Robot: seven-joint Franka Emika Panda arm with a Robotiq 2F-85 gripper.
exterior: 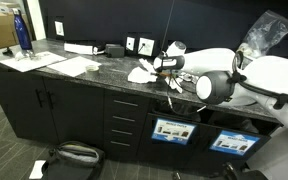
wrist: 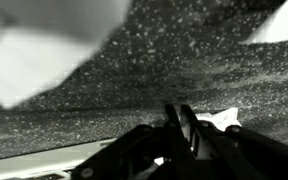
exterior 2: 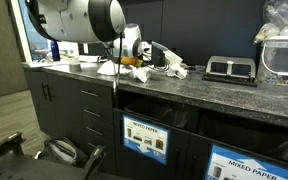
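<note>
In the wrist view my gripper reaches in from the bottom edge, its dark fingers close together just over the speckled counter. A white piece of paper or cloth [wrist: 221,118] shows right at the fingertips and again beneath the gripper's body. My gripper looks shut on this white piece, though the exact hold is hidden. Exterior view 1 has the arm stretched leftward over the counter, with white crumpled pieces [exterior: 141,75] lying left of its tip. More white pieces [exterior 2: 111,69] lie under the arm in exterior view 2.
Bins labelled mixed paper [exterior 2: 146,138] sit below the counter [exterior 2: 209,92]. A hole punch [exterior 2: 230,69] and a clear container [exterior 2: 283,60] stand along the back. At the far left are flat papers [exterior: 72,66] and a blue bottle [exterior: 23,33]. A black bag [exterior: 72,160] lies on the floor.
</note>
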